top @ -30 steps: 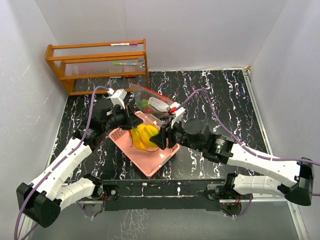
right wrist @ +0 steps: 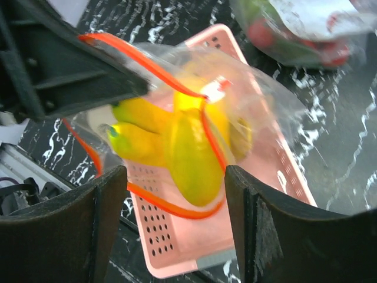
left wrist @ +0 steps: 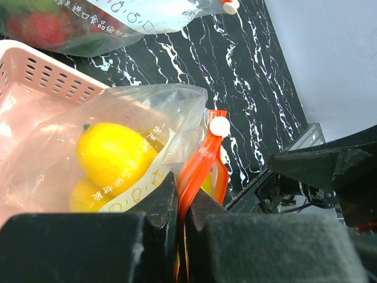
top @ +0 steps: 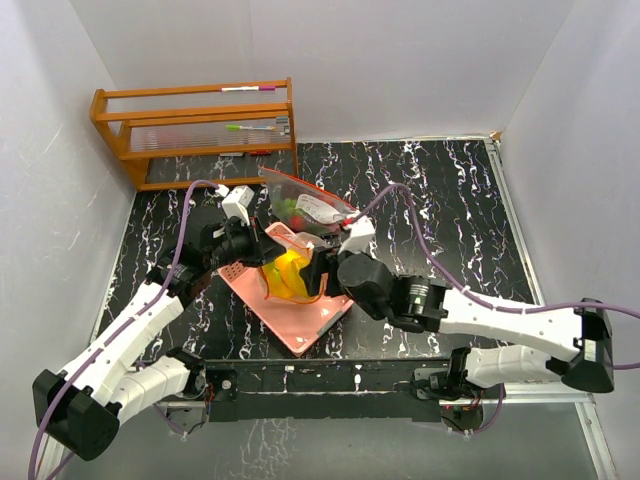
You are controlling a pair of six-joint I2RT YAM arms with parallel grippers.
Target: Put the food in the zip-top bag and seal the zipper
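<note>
A clear zip top bag (left wrist: 56, 144) with a red-orange zipper rim stands with its mouth spread over the pink basket. Inside it lie yellow foods (right wrist: 194, 156), one rounded and others longer. My left gripper is shut on the bag's red rim, which runs up from between its fingers. On the bag's other side, my right gripper is open; its fingers (right wrist: 100, 203) are apart, with the near part of the red rim and the yellow food seen beyond the gap. No contact between those fingers and the bag can be made out.
The pink basket (top: 262, 312) lies under the bag. Behind it, a second zip bag (top: 300, 203) holds red and green food. A wooden rack (top: 135, 155) stands at the back left. The marble-patterned table (top: 440, 220) is clear at right.
My right gripper moved slightly toward the left; it stays close to the yellow food. The left arm has hardly moved.
</note>
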